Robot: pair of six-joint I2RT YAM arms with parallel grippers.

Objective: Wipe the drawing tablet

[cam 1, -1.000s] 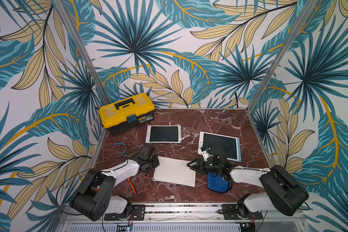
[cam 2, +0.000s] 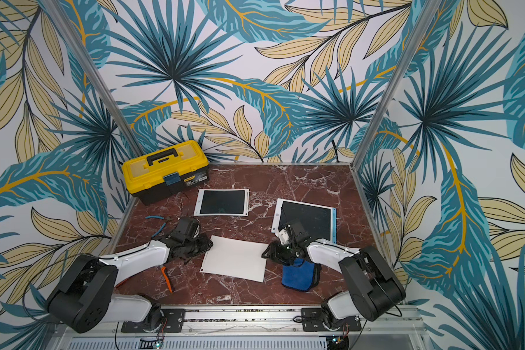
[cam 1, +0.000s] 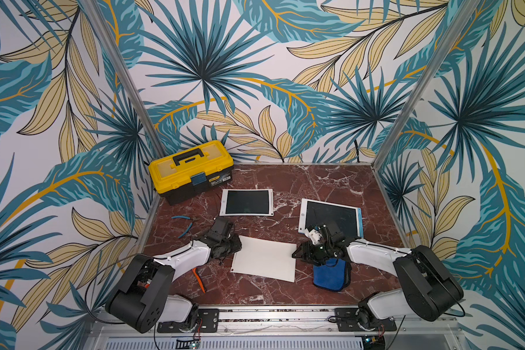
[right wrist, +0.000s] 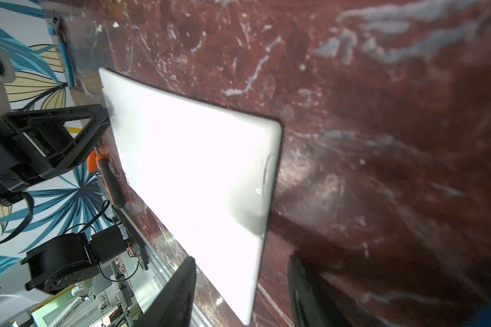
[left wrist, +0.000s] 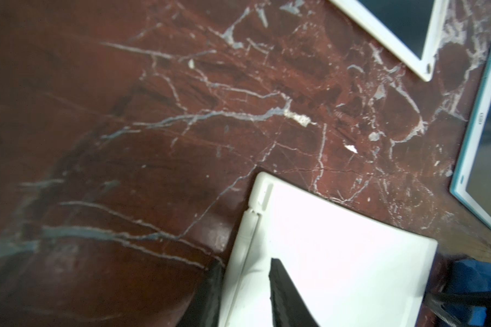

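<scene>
A white tablet [cam 1: 264, 259] lies with its plain side up at the front middle of the table. Two more tablets, a smaller one [cam 1: 248, 202] and a larger one [cam 1: 330, 217], show dark screens behind it. My left gripper is open at the white tablet's left edge, its blurred fingers [left wrist: 281, 294] on either side of that edge in the left wrist view; contact cannot be told. At the right edge my right gripper stands open, with fingers [right wrist: 175, 294] apart and nothing visibly gripped. A blue cloth-like item [cam 1: 330, 276] lies just below the right gripper.
The yellow toolbox [cam 1: 189, 166] stands at the back left. Blue-handled pliers [cam 1: 185, 226] and an orange-handled tool [cam 1: 199, 280] lie near the left arm. Bare table shows at the back right and along the front edge.
My right gripper has drawn back to the right, to the white tablet's right edge. The left arm and the tablets look unmoved.
</scene>
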